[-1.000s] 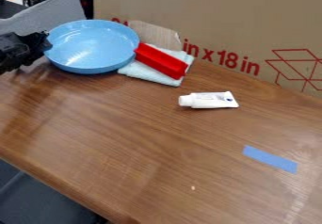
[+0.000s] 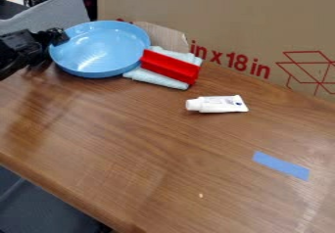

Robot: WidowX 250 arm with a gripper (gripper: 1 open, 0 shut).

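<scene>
A light blue round pan or plate [image 2: 102, 50] rests at the back left of the wooden table, nearly flat. My black gripper [image 2: 49, 40] is at its left rim, at the left edge of the view; whether its fingers hold the rim is too small to tell. A red block [image 2: 170, 67] lies on a pale cloth [image 2: 155, 79] just right of the pan. A white tube [image 2: 216, 104] lies farther right, on bare wood.
A cardboard box [image 2: 236, 26] stands along the back. A strip of blue tape [image 2: 279, 164] is stuck at the right. The front and middle of the table [image 2: 144, 159] are clear.
The gripper has moved slightly right compared to about a second ago.
</scene>
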